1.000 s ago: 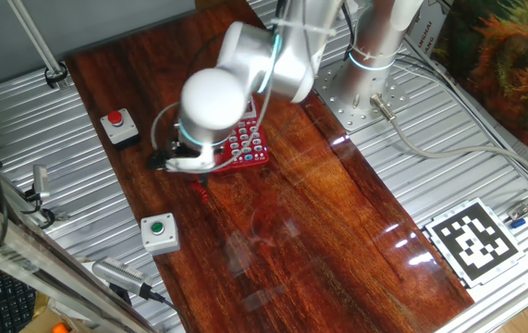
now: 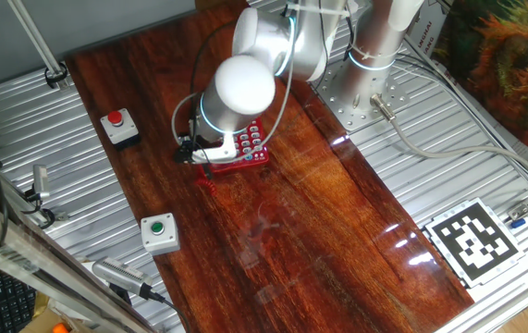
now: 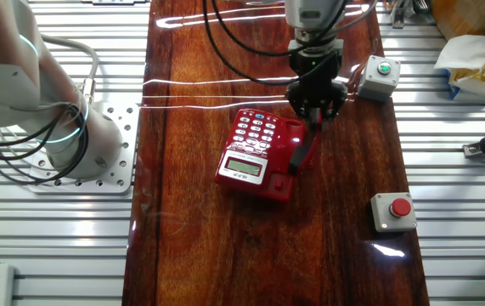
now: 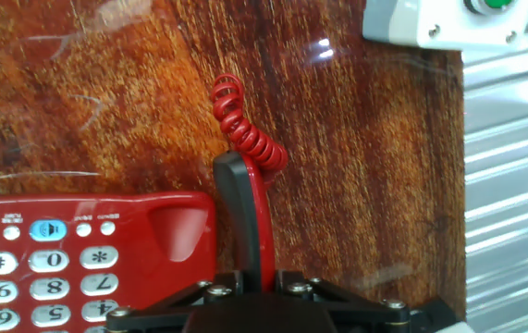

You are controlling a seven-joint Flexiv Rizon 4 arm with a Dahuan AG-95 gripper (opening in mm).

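Observation:
A red desk telephone (image 3: 255, 153) with silver keys and a small display lies on the wooden table. Its handset (image 4: 262, 217), red on one side and black on the other, is turned on edge beside the base, seen from above in the wrist view. My gripper is shut on the handset, with a dark finger close against each side. A coiled red cord (image 4: 242, 125) trails from the handset's far end. In exterior view 2 the gripper (image 3: 314, 115) points down at the handset by the base's edge; exterior view 1 hides most of the handset behind the arm.
A box with a green button (image 2: 159, 232) and another with a red button (image 2: 118, 126) stand along one table edge. The wooden table (image 2: 319, 250) is clear over its larger part. Cables loop around the arm.
In exterior view 1 the arm and gripper have moved right and slightly up the picture, closer over the telephone base. The cord's visible part has shifted with them. The base looks unmoved.

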